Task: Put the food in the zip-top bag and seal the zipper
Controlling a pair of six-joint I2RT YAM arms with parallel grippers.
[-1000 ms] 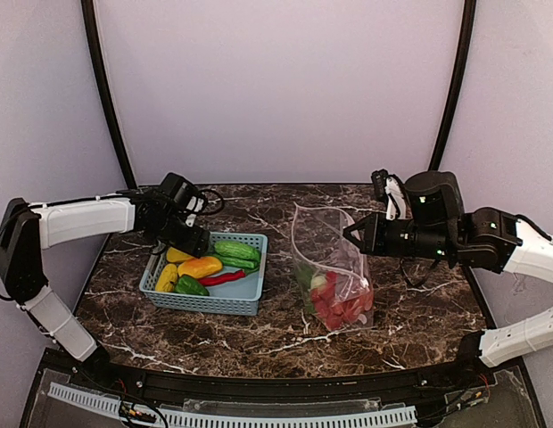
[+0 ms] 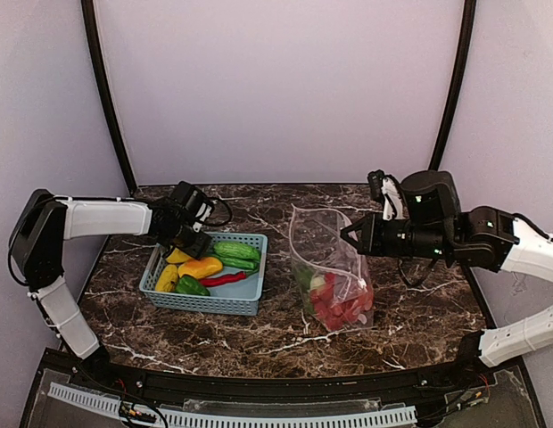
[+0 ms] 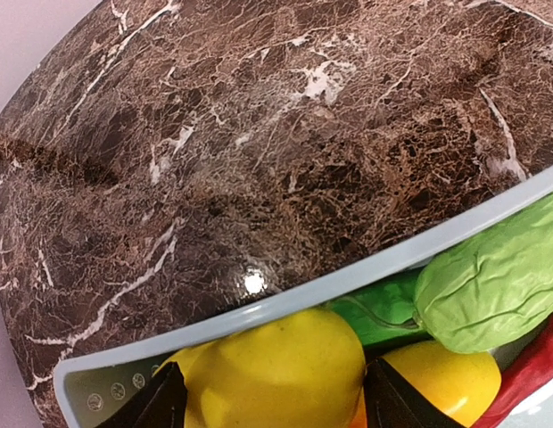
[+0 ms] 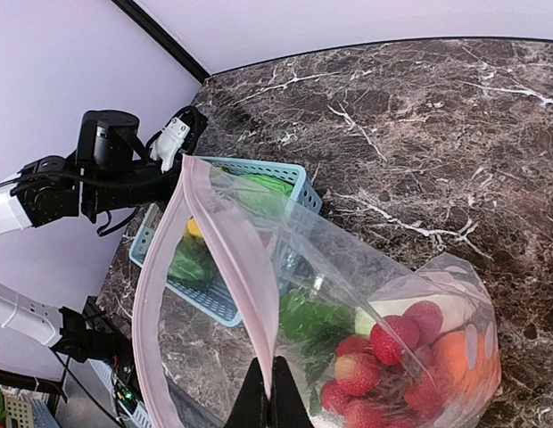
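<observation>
The blue basket (image 2: 201, 303) on the left holds several vegetables. My left gripper (image 2: 193, 247) is low over its back left corner. In the left wrist view a yellow vegetable (image 3: 276, 370) fills the space between its fingers, which stand apart on either side; whether both touch it is unclear. The clear zip top bag (image 2: 303, 241) stands on the table, its mouth gaping, with red food (image 2: 341, 308) and some green inside. On the bag's pinkish rim (image 4: 230, 241) my right gripper is shut, at the mouth's right side.
Also in the basket are an orange-yellow pepper (image 2: 201, 267), a green cucumber (image 2: 235, 251), a red chili (image 2: 222, 279) and a green pepper (image 2: 191, 286). Bare marble table (image 2: 276, 267) lies between basket and bag. Walls rise at the back and both sides.
The left gripper has come down and slightly right, deeper over the basket's back left corner. The right arm and the bag have shifted only slightly left.
</observation>
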